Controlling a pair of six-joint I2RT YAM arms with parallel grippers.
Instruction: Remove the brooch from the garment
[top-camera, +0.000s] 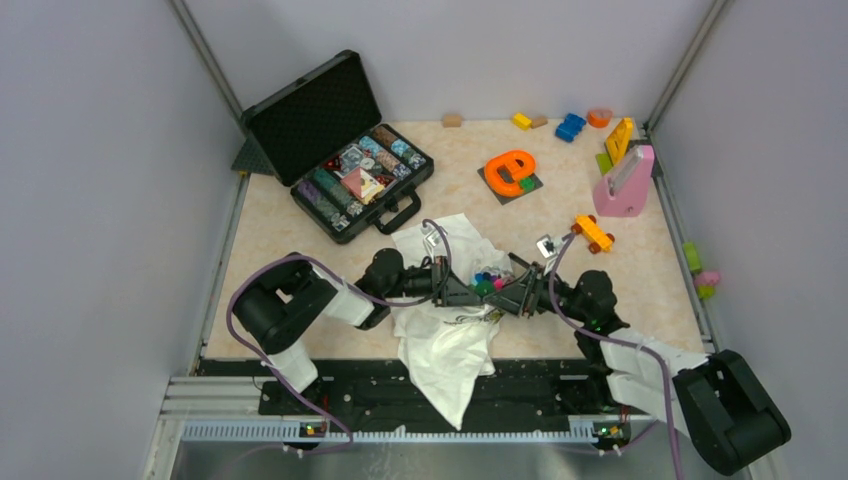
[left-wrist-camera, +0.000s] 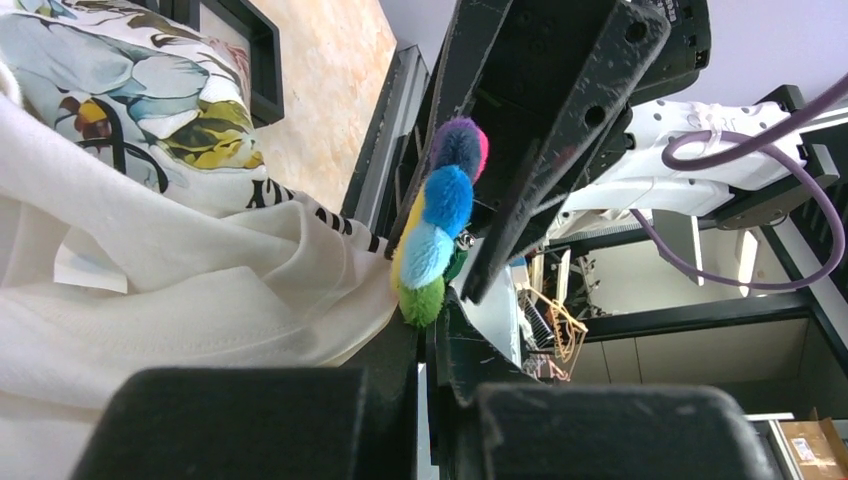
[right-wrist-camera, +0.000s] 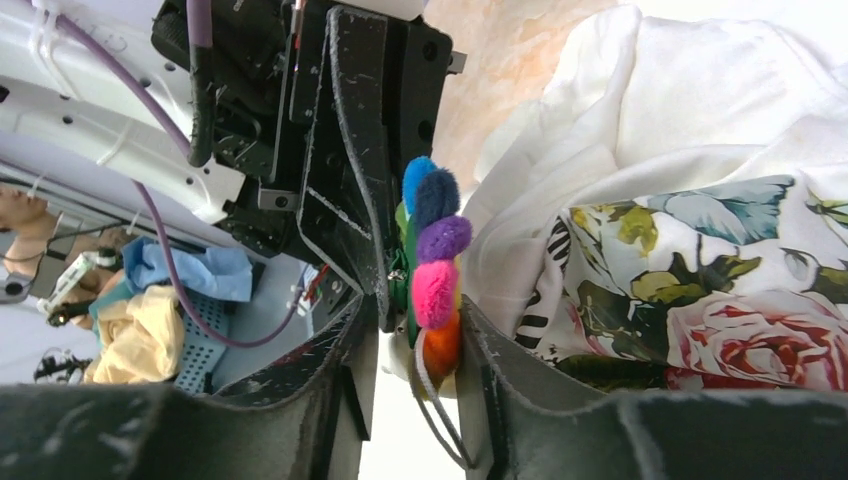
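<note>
A white garment (top-camera: 445, 370) with a floral print (right-wrist-camera: 690, 270) lies at the table's front middle, hanging over its edge. A brooch of coloured pompoms (left-wrist-camera: 445, 200) is between the two grippers, which meet over the cloth. My left gripper (top-camera: 465, 295) is shut at the brooch's back, beside its green backing; whether anything thin is between its fingers is hidden. My right gripper (top-camera: 510, 298) surrounds the brooch's lower end, fingers part open near the orange pompom (right-wrist-camera: 438, 350). Whether it grips the brooch cannot be told.
An open black case (top-camera: 340, 230) with chips stands at the back left. An orange toy (top-camera: 510, 165), blocks and a pink toy (top-camera: 615, 195) occupy the back right. Bare table is left and right of the garment.
</note>
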